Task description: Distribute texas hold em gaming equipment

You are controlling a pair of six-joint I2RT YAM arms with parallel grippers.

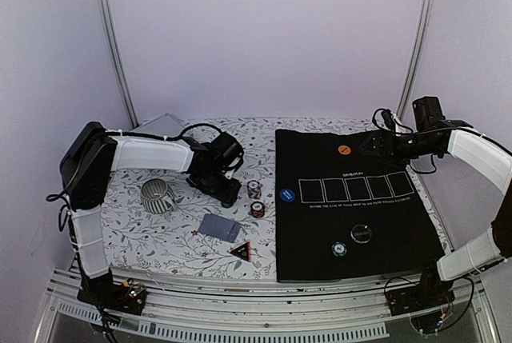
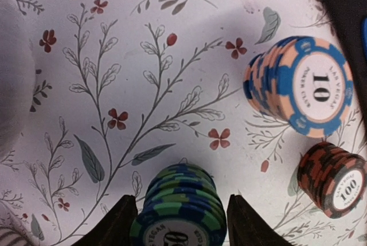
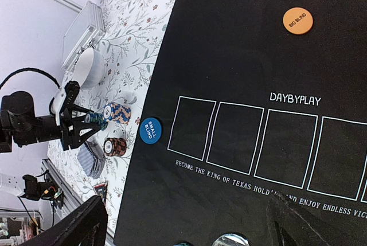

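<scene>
My left gripper is part open around a green chip stack point(image 2: 179, 183), its fingers on either side; whether they touch it I cannot tell. Beside it stand a blue-and-orange "10" stack point(image 2: 309, 85) and a red-and-black "100" stack point(image 2: 335, 180). On the black mat point(image 1: 320, 151) lie the blue small blind button point(image 3: 150, 130), the orange big blind button point(image 3: 297, 20), a clear disc point(image 1: 361, 233) and a chip point(image 1: 339, 249). My right gripper point(image 1: 376, 147) hangs open over the mat's far right, holding nothing.
Cards point(image 1: 220, 227) and a triangular piece point(image 1: 242, 251) lie near the front of the table. A striped container point(image 1: 158, 197) stands at left, with a silver case point(image 3: 83, 31) behind. The mat's far middle has the orange big blind button on it.
</scene>
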